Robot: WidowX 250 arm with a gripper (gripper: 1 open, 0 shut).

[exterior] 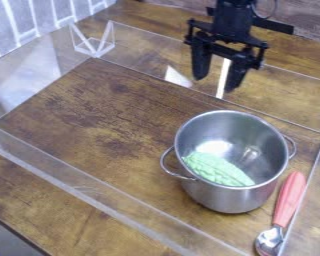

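A steel pot (230, 195) with two handles sits on the right half of the wooden board, a pale green ridged vegetable (216, 168) lying inside it. My black gripper (215, 77) hangs open above and behind the pot, near the back of the tray, with nothing between its fingers. A pink-handled scoop (286, 208) lies to the right of the pot.
Clear plastic walls border the wooden surface (89, 120) on its sides. The left and middle of that surface are bare. A white brick wall (23, 25) stands at the back left.
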